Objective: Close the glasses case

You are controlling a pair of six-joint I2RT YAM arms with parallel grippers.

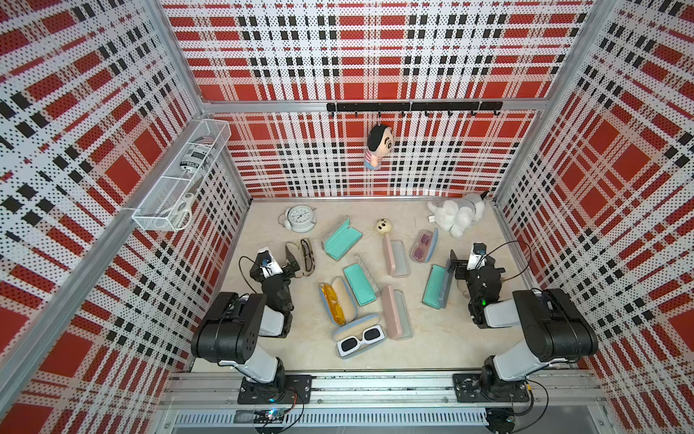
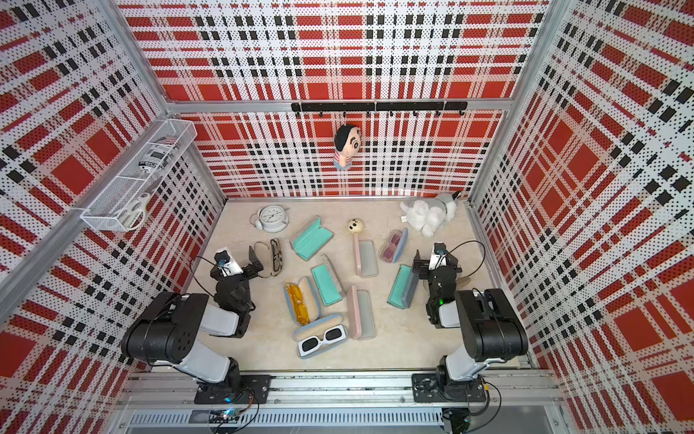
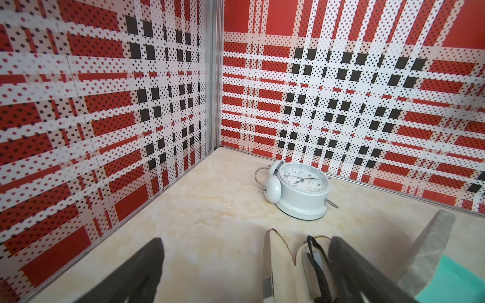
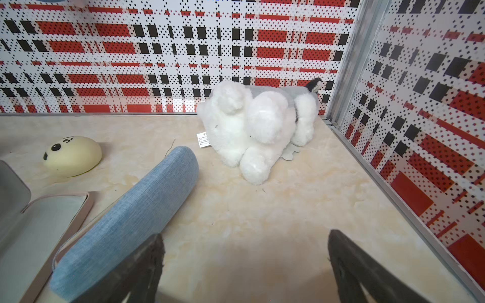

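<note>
Several glasses cases lie open on the table. Among them are a teal-lined case (image 1: 342, 240) at the back, another in the middle (image 1: 359, 283), and one (image 1: 435, 285) beside my right arm. Two pink cases (image 1: 390, 259) stand in a column at centre. Glasses rest in a blue case (image 1: 423, 246), a case with yellow glasses (image 1: 332, 302), one with white sunglasses (image 1: 360, 338), and a cream case (image 3: 280, 262). My left gripper is open and empty, its right finger close to the cream case. My right gripper also stands open, with bare table between its fingers.
A white alarm clock (image 3: 303, 189) stands at the back left. White plush (image 4: 257, 121) lies at the back right, and a small round yellow toy (image 4: 73, 156) sits behind the pink cases. Free table shows along the front right. A wire basket (image 1: 173, 184) hangs on the left wall.
</note>
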